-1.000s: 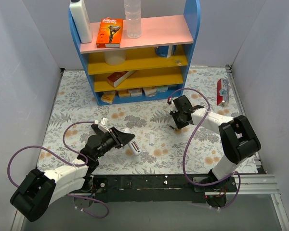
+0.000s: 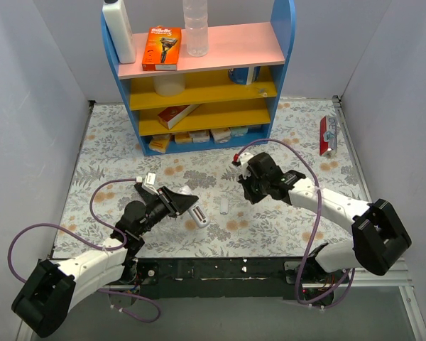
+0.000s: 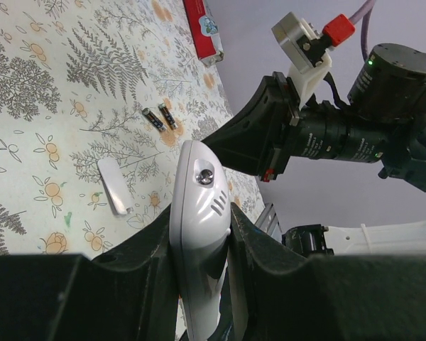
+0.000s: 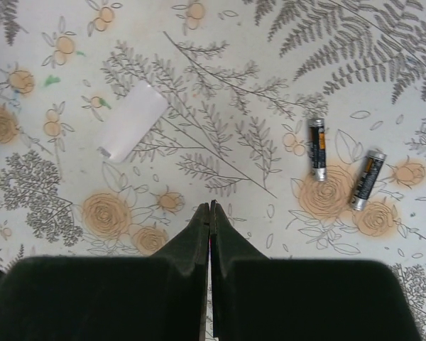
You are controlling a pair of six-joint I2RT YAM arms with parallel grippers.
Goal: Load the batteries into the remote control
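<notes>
Two dark AAA batteries lie on the table in the right wrist view: one battery (image 4: pixel 318 149) more upright, the other battery (image 4: pixel 368 180) slanted to its right. My right gripper is shut with nothing between its fingers, above the table and to the left of both. My left gripper is shut on the white remote control (image 3: pixel 199 188); its open battery compartment (image 2: pixel 197 215) shows in the top view. A white battery cover (image 4: pixel 133 121) lies flat on the table, left of the batteries.
A blue shelf unit (image 2: pixel 282 42) with yellow shelves stands at the back, holding boxes and bottles. A red box (image 2: pixel 328 136) lies at the back right. The patterned tabletop (image 2: pixel 270 234) is clear at the front right.
The right gripper was slightly open around the slanted battery; now it is shut and has lifted and moved left, toward the cover. Its fingers missed the slanted battery as they closed, and they came up empty. Both batteries remain on the table. The left arm barely moved.
</notes>
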